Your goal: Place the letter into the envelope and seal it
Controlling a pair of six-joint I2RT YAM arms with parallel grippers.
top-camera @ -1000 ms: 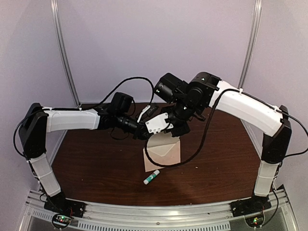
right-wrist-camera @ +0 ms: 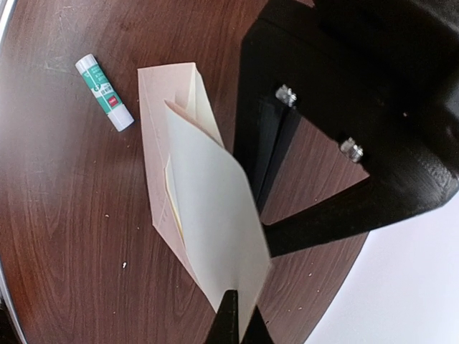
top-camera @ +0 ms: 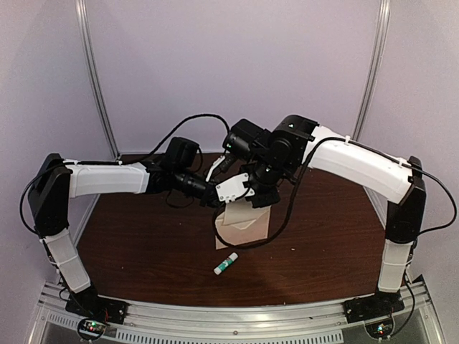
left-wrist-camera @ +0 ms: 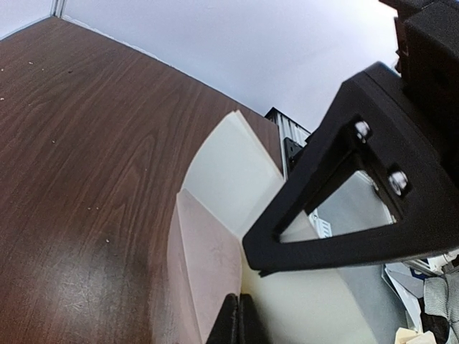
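Note:
The pink envelope (top-camera: 254, 231) stands partly raised off the table, its mouth spread, as the right wrist view shows on its pink side (right-wrist-camera: 154, 136). Over it leans the cream letter (right-wrist-camera: 215, 208), its lower edge in plain view outside. My right gripper is shut on the letter's upper edge. In the left wrist view, my left gripper is shut at the envelope's pink edge (left-wrist-camera: 211, 258), with the thin paper running down to its fingertips. Pale paper (left-wrist-camera: 233, 168) rises behind that edge. From above, the arms hide both sets of fingertips.
A green and white glue stick (top-camera: 225, 264) lies on the brown table (top-camera: 143, 251) close to the envelope's front end. Both arms crowd together over the envelope, and a black cable (top-camera: 290, 204) loops across it. The table's left and right sides are clear.
My right arm has shifted slightly, and the letter now reaches lower over the envelope. The envelope's near edge has drawn back from the glue stick and tilted. My left arm looks almost still.

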